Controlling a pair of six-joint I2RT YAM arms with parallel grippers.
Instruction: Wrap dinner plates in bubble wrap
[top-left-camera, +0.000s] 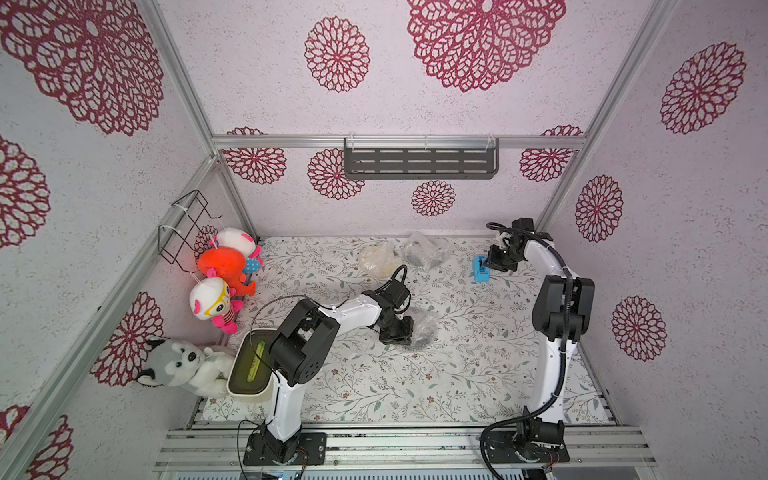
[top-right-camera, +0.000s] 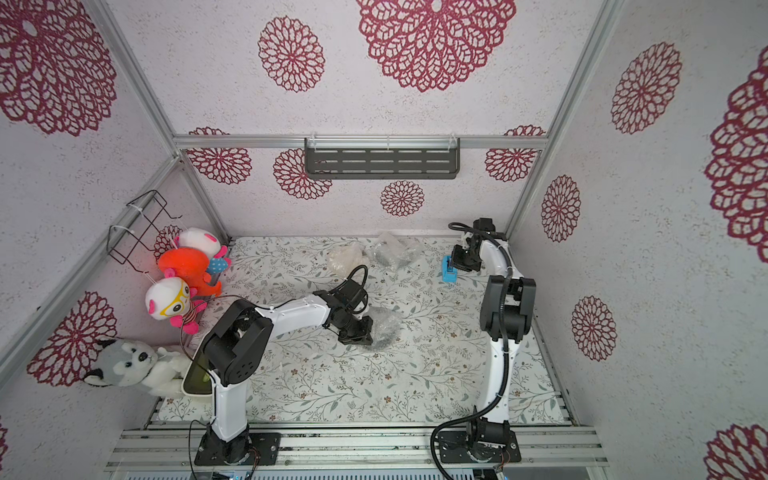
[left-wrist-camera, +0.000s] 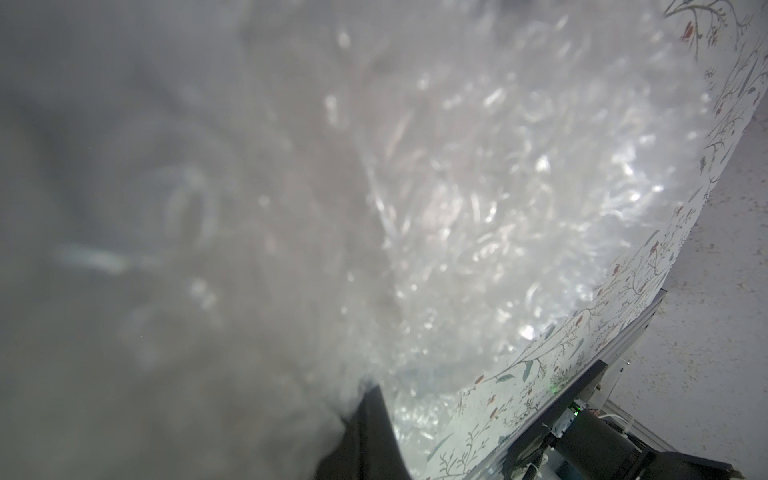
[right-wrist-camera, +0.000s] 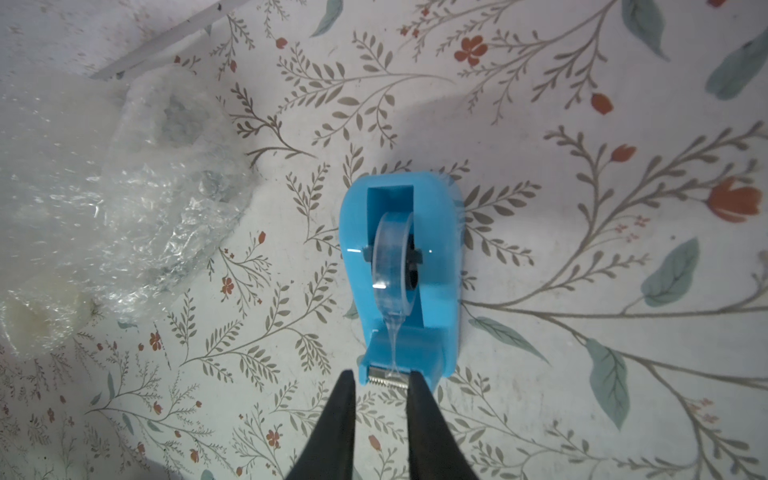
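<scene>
A crumpled bubble-wrap bundle (top-left-camera: 425, 326) lies mid-table; whether a plate is inside is hidden. My left gripper (top-left-camera: 409, 334) is at its left side, touching or nearly touching it. Blurred bubble wrap (left-wrist-camera: 512, 208) fills most of the left wrist view, where only dark fingers (left-wrist-camera: 368, 440) show at the bottom, so their opening is unclear. At the back right stands a blue tape dispenser (right-wrist-camera: 438, 240) with a clear tape roll (right-wrist-camera: 390, 268). A tape strand runs down to its metal cutter (right-wrist-camera: 388, 377). My right gripper is just in front of the cutter, fingers apart.
Two more bubble-wrap bundles (top-left-camera: 378, 260) lie at the back centre. A bin (top-left-camera: 249, 392) with a green item stands front left, near plush toys (top-left-camera: 220, 272). The front right table (top-left-camera: 488, 376) is clear.
</scene>
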